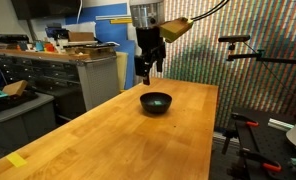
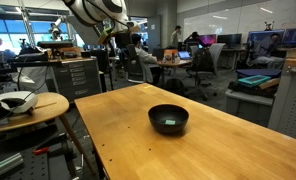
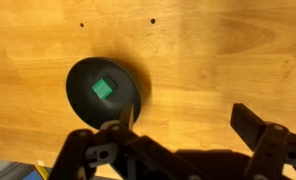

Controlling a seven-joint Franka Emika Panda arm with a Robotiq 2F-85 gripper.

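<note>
A black bowl (image 1: 156, 103) rests on the wooden table (image 1: 118, 130), with a small green block (image 3: 103, 88) lying inside it in the wrist view. Exterior view 2 has the same bowl (image 2: 168, 119) at mid table. High above the tabletop, my gripper is open, its dark fingers spread wide and only bare table between them. In exterior view 1 the gripper (image 1: 149, 74) hangs above and in front of the bowl, apart from it. The fingertips are too small to make out in exterior view 2.
A yellow tape mark (image 1: 16, 159) lies on the near left of the table. Most of the tabletop is clear. Beyond the table stand a grey drawer cabinet (image 1: 58, 85) and, in exterior view 2, office desks and people.
</note>
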